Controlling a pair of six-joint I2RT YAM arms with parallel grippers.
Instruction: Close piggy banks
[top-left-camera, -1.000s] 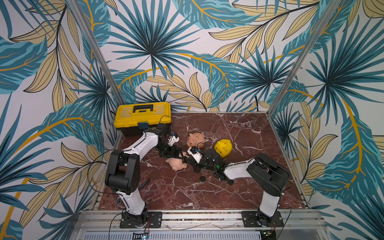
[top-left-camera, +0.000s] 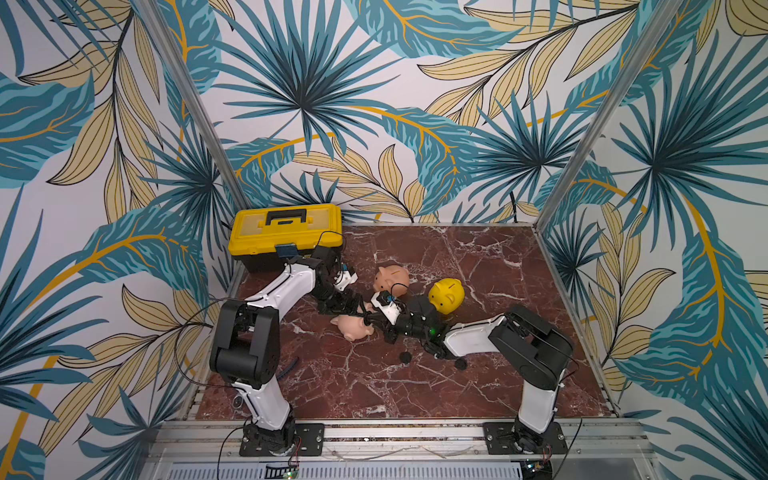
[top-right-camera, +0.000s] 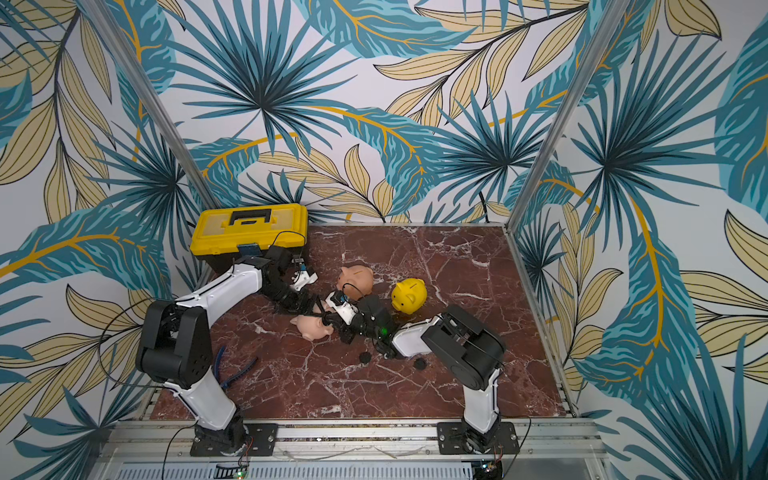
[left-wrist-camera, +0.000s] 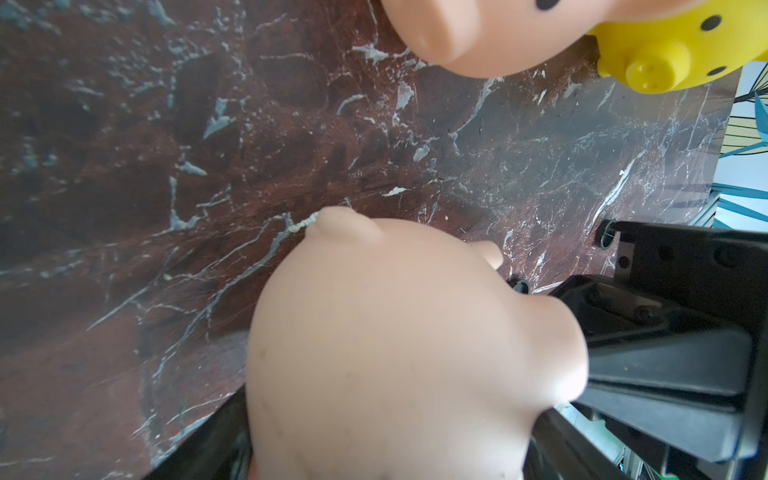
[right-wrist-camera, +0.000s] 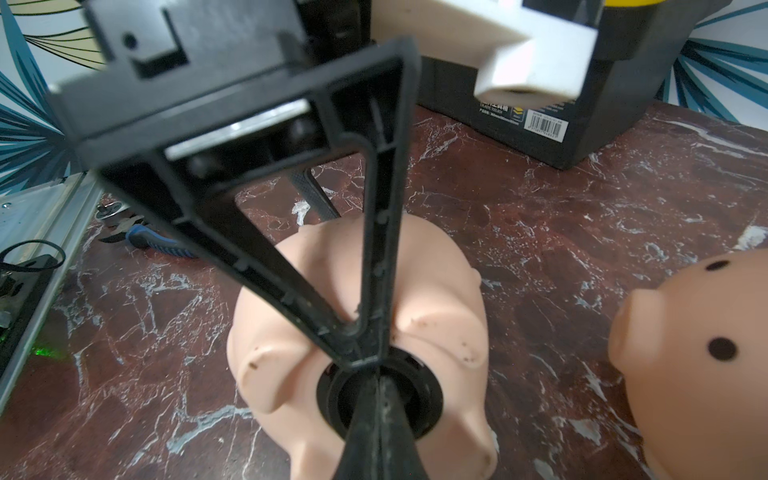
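A pale pink piggy bank (left-wrist-camera: 400, 336) sits on its side between the spread fingers of my left gripper (top-left-camera: 364, 310), which is shut on it. Its underside faces the right wrist camera, showing a round black ring (right-wrist-camera: 432, 392) with a dark middle. The fingertips of my right gripper are together at that ring, with nothing visible between them. Whether a plug sits in the ring I cannot tell. Another pink piggy bank (top-left-camera: 391, 280) and a yellow one (top-left-camera: 446, 295) stand farther back. Two black round caps (top-left-camera: 405, 357) lie on the table.
A yellow-lidded toolbox (top-left-camera: 285, 232) stands at the back left. Blue-handled pliers (top-right-camera: 232, 372) lie near the left arm's base. The marble-patterned table (top-left-camera: 496, 256) is free at the back right and along the front.
The left arm and the standing piggy banks look unmoved.
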